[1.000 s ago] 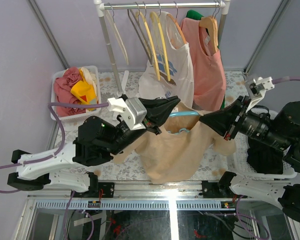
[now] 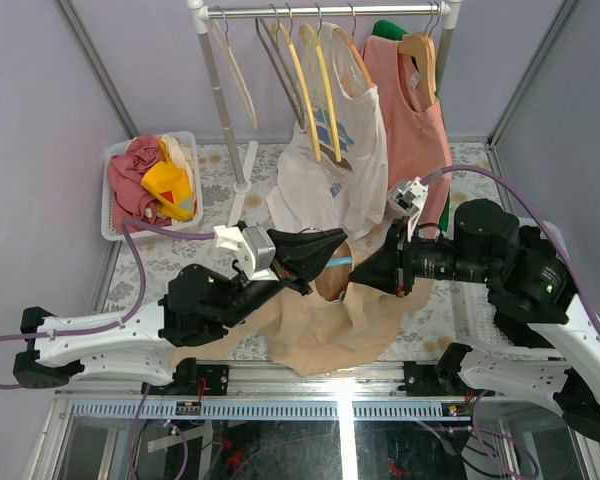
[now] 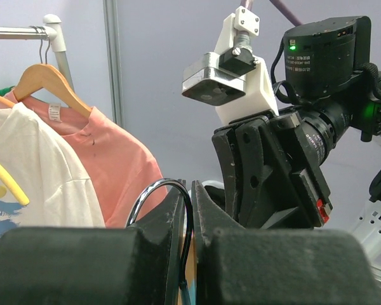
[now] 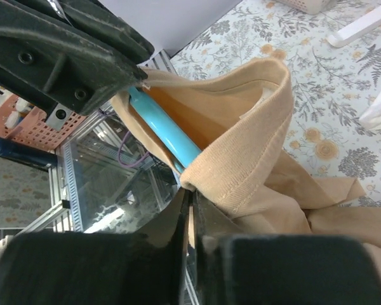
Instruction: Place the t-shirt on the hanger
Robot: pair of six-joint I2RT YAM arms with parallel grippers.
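A tan t-shirt (image 2: 310,330) hangs low at the centre, crumpled, with a light blue hanger (image 4: 162,127) inside its neck opening. My left gripper (image 2: 330,240) is shut on the hanger, its metal hook (image 3: 159,185) rising between the fingertips in the left wrist view. My right gripper holds the folded collar at its fingertips, below and right of the left one; in the top view it stands beside the blue bar. How far its fingers are apart is hard to tell.
A rail (image 2: 325,11) with hanging hangers, a white shirt and a pink shirt (image 2: 405,140) stands behind. A basket of clothes (image 2: 155,185) is at the left; a bin with dark cloth sits at the right, behind my right arm. The side walls are close.
My right gripper has moved left and down toward the left one. The t-shirt has shifted with it and its right part has drawn inward. The left arm has moved slightly down.
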